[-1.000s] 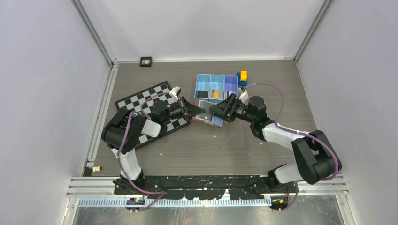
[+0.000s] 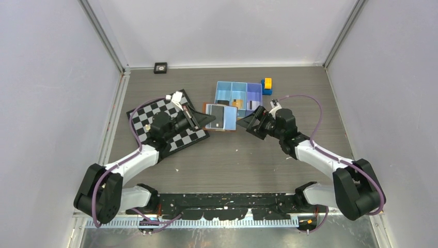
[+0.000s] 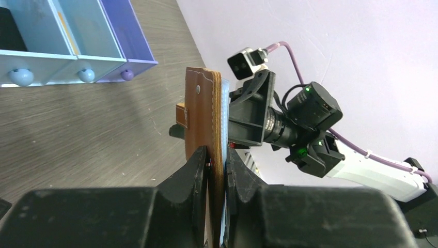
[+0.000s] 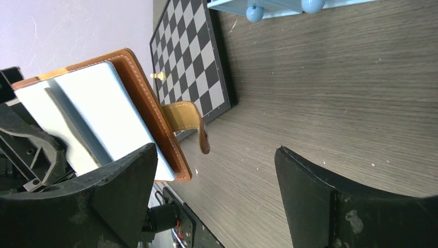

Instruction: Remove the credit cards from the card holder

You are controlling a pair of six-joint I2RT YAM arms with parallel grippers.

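Observation:
Above the table hangs the brown leather card holder (image 2: pixel 230 118), its light-blue side and a grey panel facing up in the top view. My left gripper is shut on its edge; in the left wrist view the holder (image 3: pixel 199 111) rises edge-on from between the fingers. At the right, my right gripper stands open, nothing between its fingers. The right wrist view shows the holder (image 4: pixel 100 103) to the left, with a brown strap (image 4: pixel 185 116) sticking out from its side. No loose card shows in either gripper.
Behind the holder stands a tray of compartments (image 2: pixel 231 87), blue and purple, with several small items inside. A checkered board (image 2: pixel 188 137) lies under the left arm. A blue and yellow block (image 2: pixel 267 86) sits beside the tray. The front table is clear.
My left gripper has moved a little left with the holder, which has turned straighter. The right gripper, earlier over the holder's right side, now stands slightly right of it.

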